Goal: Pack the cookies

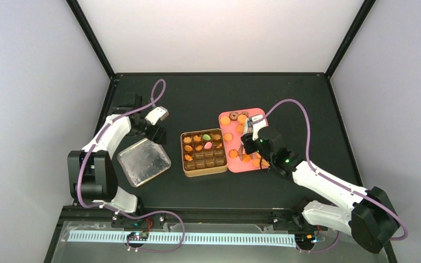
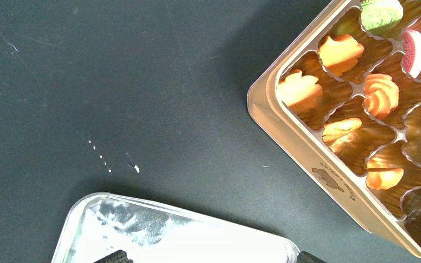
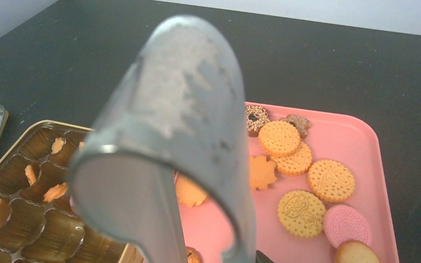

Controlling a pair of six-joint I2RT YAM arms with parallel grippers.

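A gold box (image 1: 223,169) with a compartment insert (image 2: 307,126) holds orange, green and pink cookies in some compartments. Right of it, a pink tray (image 1: 222,112) carries loose cookies, among them yellow rounds (image 3: 331,180), a pink round (image 3: 346,224) and a chocolate ring (image 3: 256,115). My right gripper (image 1: 246,145) is low over the pink tray, holding metal tongs that fill the middle of the right wrist view. My left gripper (image 1: 157,137) stands open above the metal lid, with nothing between its fingers.
The silver lid (image 1: 144,164) lies left of the gold box, near the left arm. The black table (image 1: 197,93) is clear behind the box and tray, and in front of them.
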